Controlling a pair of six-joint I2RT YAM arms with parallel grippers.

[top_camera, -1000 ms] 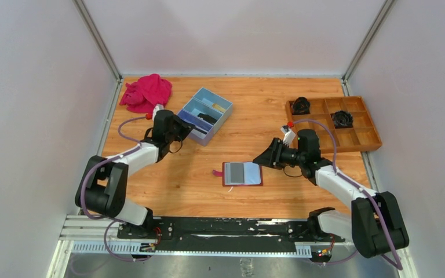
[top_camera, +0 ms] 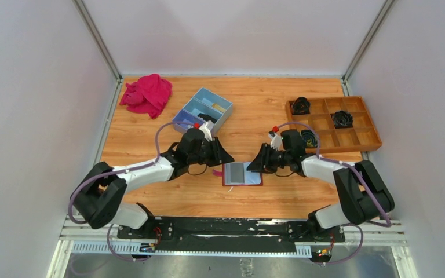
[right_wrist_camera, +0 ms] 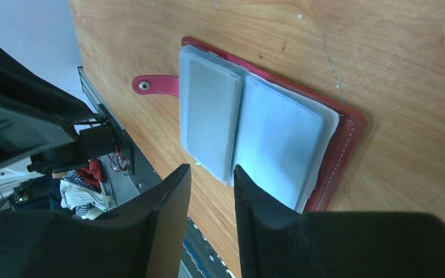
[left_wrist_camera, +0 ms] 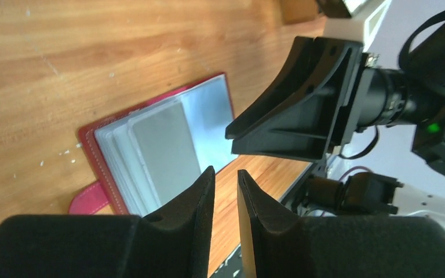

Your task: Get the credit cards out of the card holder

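The card holder [top_camera: 234, 175] lies spread flat on the table, with a dark red cover and stacks of clear bluish sleeves on both sides. No separate card can be made out in the sleeves. A pink strap with a snap [right_wrist_camera: 153, 84] sticks out from its left side. My left gripper hangs by the holder's upper left area, fingers parted and nothing between them. Over the right-hand side hovers my right gripper, its fingertips also apart and empty. In the left wrist view, the right gripper's fingers [left_wrist_camera: 281, 124] overlap the holder's right edge.
Behind the left arm stands a blue-grey divided box [top_camera: 227, 113] with a few items inside. A wooden compartment tray [top_camera: 356, 147] holds black cable coils at the right. A pink cloth [top_camera: 149, 94] lies back left. The middle back of the table is clear.
My left gripper has come from beside the blue-grey box forward and right to the card holder. The right gripper has shifted left over the holder's right side. The holder lies where it was.
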